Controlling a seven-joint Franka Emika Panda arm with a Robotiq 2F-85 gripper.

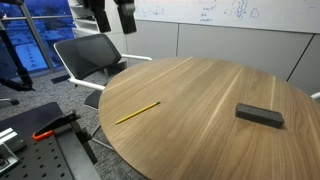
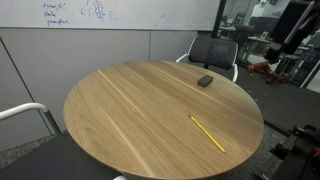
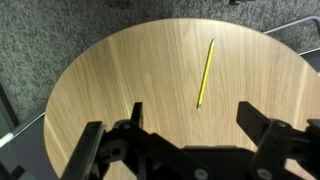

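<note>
A yellow pencil (image 1: 138,113) lies flat on the round wooden table (image 1: 190,90), and it also shows in the second exterior view as a thin yellow pencil (image 2: 206,132). In the wrist view the pencil (image 3: 205,75) lies beyond my fingertips, a little right of the middle. The dark grey block (image 1: 259,115), like a whiteboard eraser, rests on the table well apart from the pencil; from the other side the block (image 2: 205,81) appears near the table's edge. My gripper (image 1: 117,30) is above the table, open, with nothing between its fingers. The wrist view does not show the block.
Office chairs stand around the table, among them a black chair (image 1: 88,57) with white arms. A whiteboard (image 2: 110,14) covers part of the wall. A dark stand (image 1: 50,150) bearing an orange-red item borders the table. Most of the tabletop is bare.
</note>
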